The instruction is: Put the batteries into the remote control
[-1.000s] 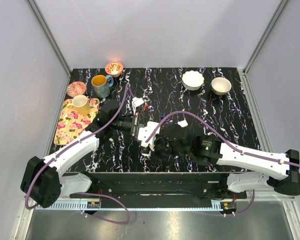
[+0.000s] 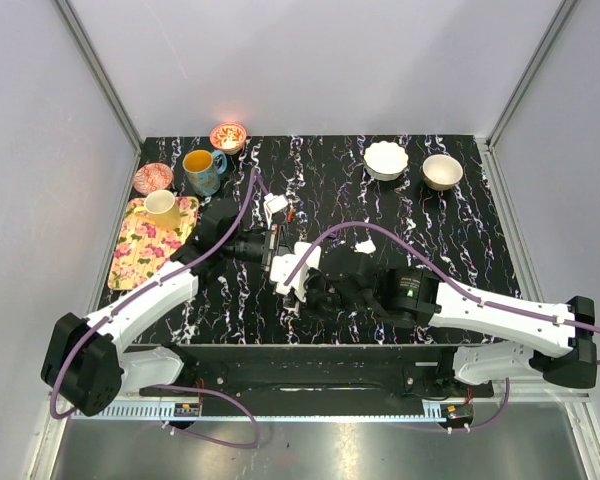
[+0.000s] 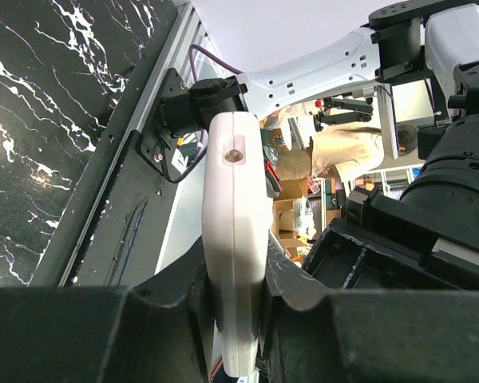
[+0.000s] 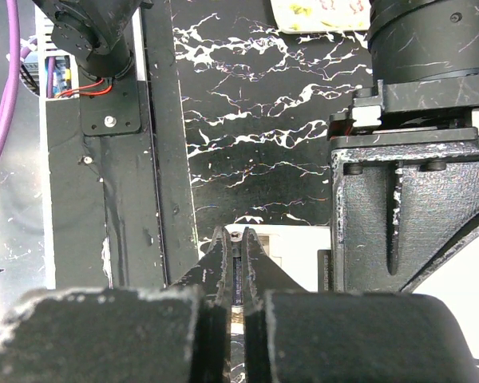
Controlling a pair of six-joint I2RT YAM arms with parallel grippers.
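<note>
In the left wrist view the white remote control point(image 3: 235, 191) is seen edge-on, gripped by my left gripper, whose dark fingers press on both its sides. From the right wrist, part of the same remote point(image 4: 298, 246) shows with its open battery slot facing the camera. My right gripper is shut, its fingertips directly over that slot. Behind the fingers, a dark battery with a gold-coloured end point(image 4: 237, 314) seems to lie in the slot; how well it is seated cannot be told. Overhead, the two arms meet and hide the remote.
A blue-and-orange mug point(image 2: 202, 172), a cream cup point(image 2: 163, 209) on a flowered tray point(image 2: 130, 262) and red-patterned bowls point(image 2: 152, 178) stand at the left. At the back right are a white bowl point(image 2: 385, 158) and a cream bowl point(image 2: 442, 171). Right of centre the marble table is mostly clear.
My right arm has shifted very slightly left toward the left gripper since about a second ago. The left arm stays still.
</note>
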